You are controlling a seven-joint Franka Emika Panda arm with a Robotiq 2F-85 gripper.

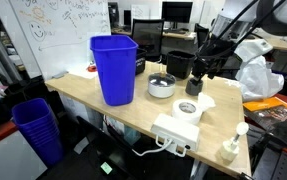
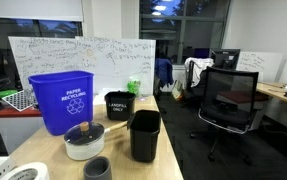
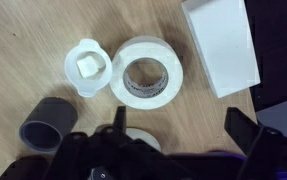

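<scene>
My gripper is open, its dark fingers wide apart with nothing between them. It hangs over the table in exterior view 1, near the dark grey cup [image 1: 193,87]. In the wrist view a roll of white tape [image 3: 171,74] lies flat beyond the fingers. Left of it sits a small white dish [image 3: 75,76] holding a white cube [image 3: 87,66]. The grey cup [image 3: 49,124] stands at lower left. A white box [image 3: 223,46] lies at upper right. The arm's own body covers the bottom of the view.
A white pot [image 2: 84,147] with a lid stands beside the tall blue recycling bin [image 2: 63,100]. Two black bins [image 2: 144,140] are nearby. A pump bottle [image 1: 230,150] stands at the near table end. Bare wood shows at the table's right side.
</scene>
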